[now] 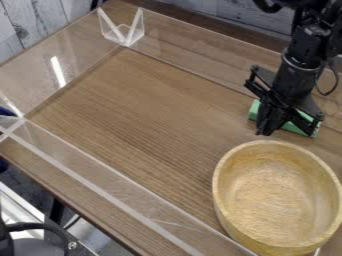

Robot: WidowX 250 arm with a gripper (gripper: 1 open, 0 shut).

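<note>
My black gripper [267,124] is at the right of the camera view, low at a green object [301,122] on the wooden table [120,130], just behind a large beige bowl [274,195]. The arm and fingers cover part of the green object. The fingertips are dark and small, and I cannot make out anything held between them.
The open middle and left of the table are clear. Clear plastic walls [80,165] edge the table at the left, and a clear bracket [123,30] stands at the back.
</note>
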